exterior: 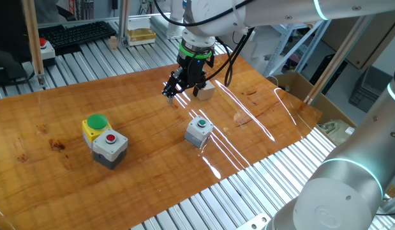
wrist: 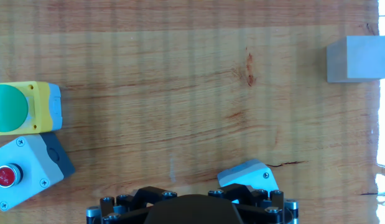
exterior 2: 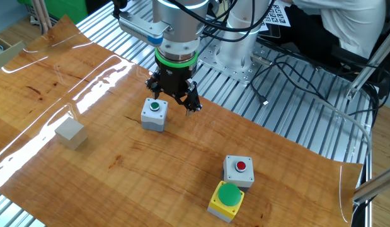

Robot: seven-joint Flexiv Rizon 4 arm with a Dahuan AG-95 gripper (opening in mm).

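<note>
Above the wooden tabletop hangs my gripper [exterior 2: 174, 101], pointing down with its fingers spread apart and nothing visible between them. A grey box with a small green button [exterior 2: 154, 115] stands beneath and close to it; in the wrist view the gripper partly hides that box [wrist: 249, 175]. Another grey box, with a red button [exterior: 110, 148], stands against a yellow box [exterior: 90, 133] topped by a large green button [exterior: 97, 121]. Apart from these, a pale cube [exterior 2: 71, 133] rests on the table; in exterior view 1 the cube [exterior: 206, 91] shows just behind the gripper.
The wooden sheet [exterior: 44, 185] lies over ribbed metal decking [exterior: 286, 182], with glare streaks on its surface. Between the button boxes and the cube the wood is bare. A keyboard [exterior: 76, 33] and a wooden post [exterior: 32, 38] stand at the far edge.
</note>
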